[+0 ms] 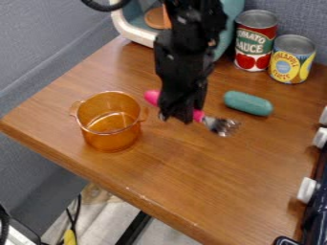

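My black gripper [182, 103] is over the middle of the wooden table, in front of a pink-handled fork [197, 116], which appears raised with the gripper, its metal tines [223, 125] pointing right. The fingertips are dark and their grip is hard to make out. An orange transparent pot [110, 124] stands to the left. A teal cylindrical object [248, 103] lies to the right, behind the fork's tines.
Two cans [254, 43] stand at the back right. A white and teal item [138, 21] is at the back. A dark appliance [307, 220] lines the right edge. The front table area [192, 182] is clear.
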